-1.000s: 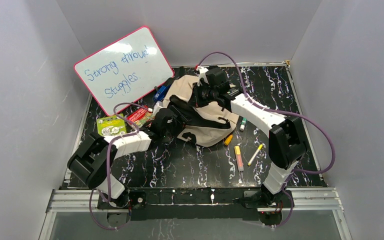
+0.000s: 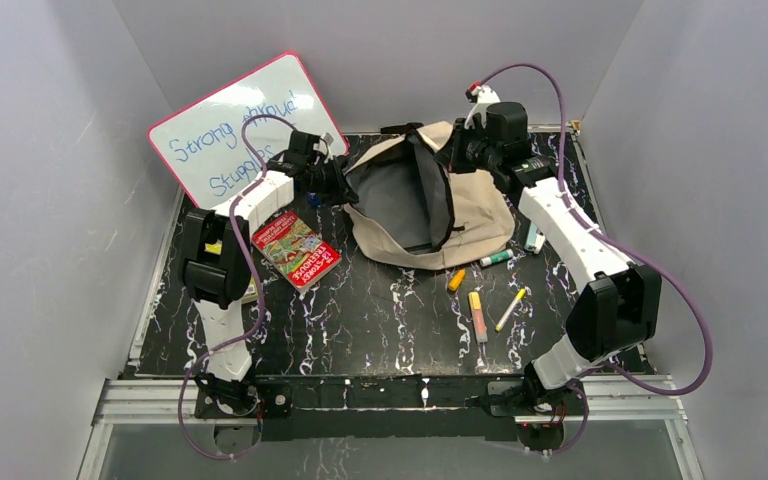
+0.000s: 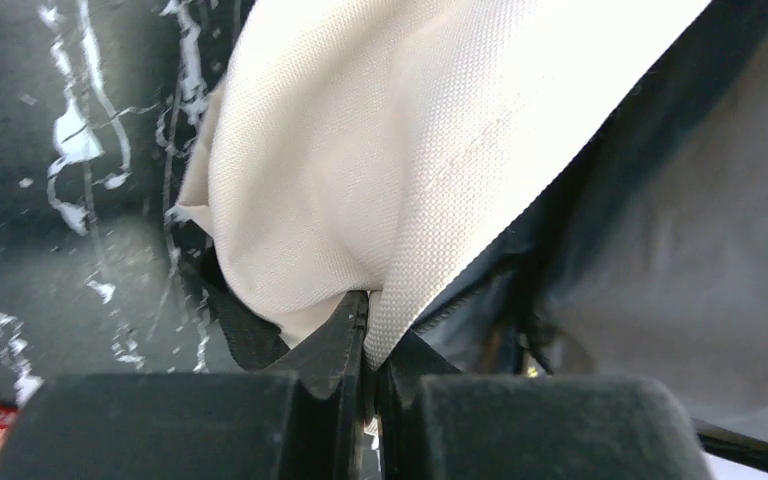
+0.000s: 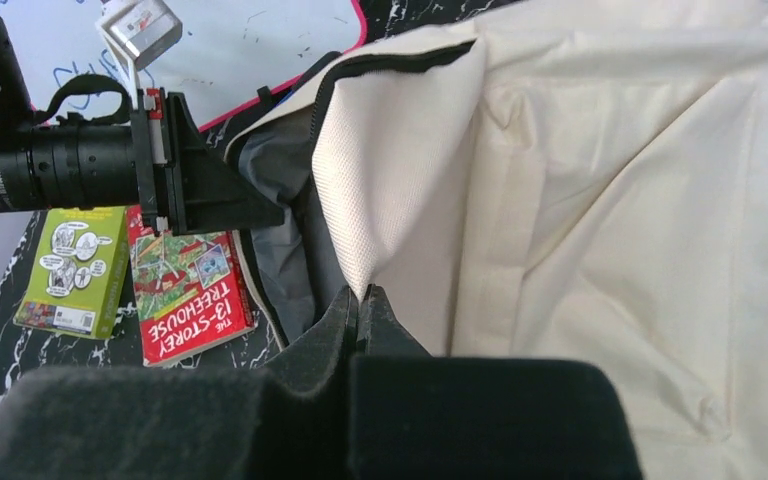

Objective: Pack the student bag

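The beige bag [image 2: 485, 215] lies at the middle back of the table with its mouth spread wide, its grey lining [image 2: 392, 200] bare and empty-looking in the top view. My left gripper is shut on the cloth of the bag's left edge. On the opposite edge, my right gripper is shut on a fold of beige cloth beside the dark zipper. A red book [image 2: 297, 250] lies left of the bag. The yellow-green book [image 4: 75, 270] beside it is mostly covered by my left arm in the top view.
In front of the bag lie an orange marker [image 2: 456, 281], a green marker [image 2: 496, 258], a pink-orange highlighter [image 2: 477, 317] and a yellow pen [image 2: 510, 310]. A lettered whiteboard [image 2: 250, 130] leans at the back left. The front middle of the table is clear.
Both grippers have moved toward the back, the right one also rightward. The bag's mouth has spread much wider between them, and the bag now reaches farther right, close to the green marker.
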